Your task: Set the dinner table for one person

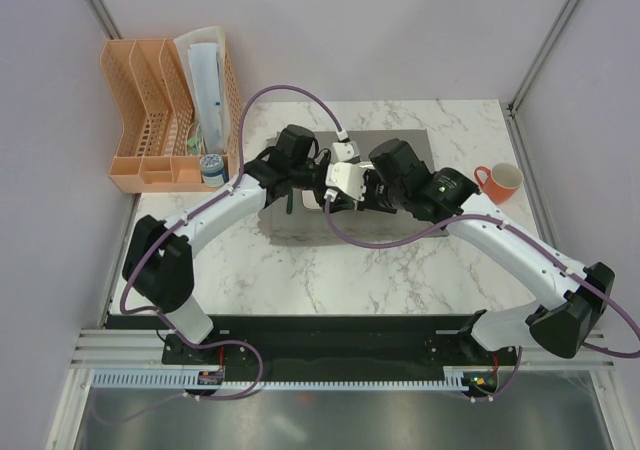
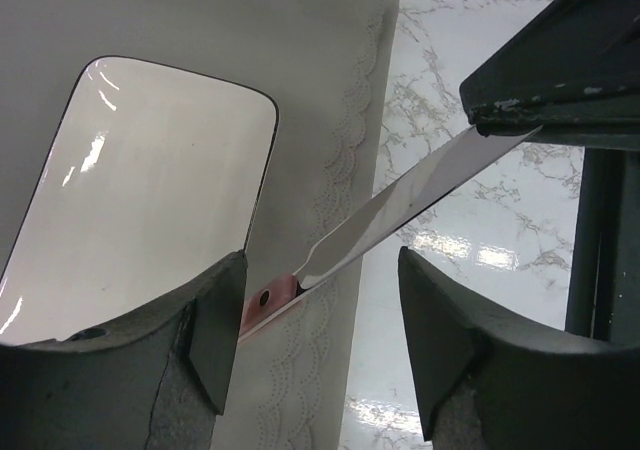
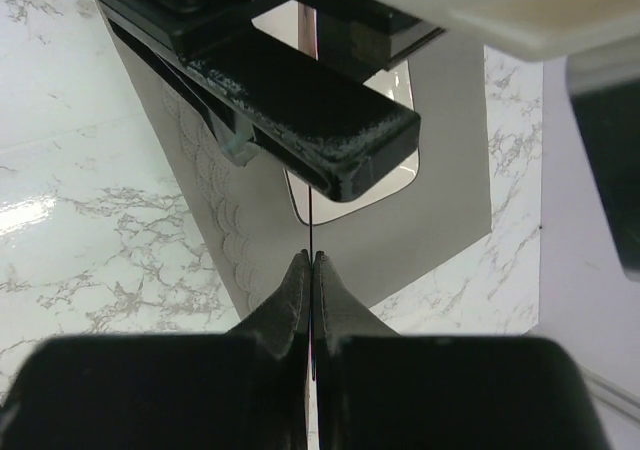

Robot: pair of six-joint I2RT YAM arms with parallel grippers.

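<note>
A knife with a silver blade [image 2: 405,198] and a pink handle [image 2: 275,295] slants over the placemat's edge in the left wrist view. Its blade end is in my right gripper, which is shut on it; edge-on, the knife is a thin line there. My left gripper stands open near the handle, whose lower end one finger [image 2: 215,320] partly hides. A white, dark-rimmed plate [image 2: 150,170] rests on the grey placemat [image 1: 330,235]. Left of the plate lies a slim dark green utensil [image 1: 290,202]. In the top view both grippers crowd over the plate, hiding much of it.
A peach rack [image 1: 150,110] stands at the back left, holding a folded pale blue cloth [image 1: 207,85] and a blue-and-white can [image 1: 213,170]. An orange mug [image 1: 500,182] is at the far right. Front marble [image 1: 320,285] is bare.
</note>
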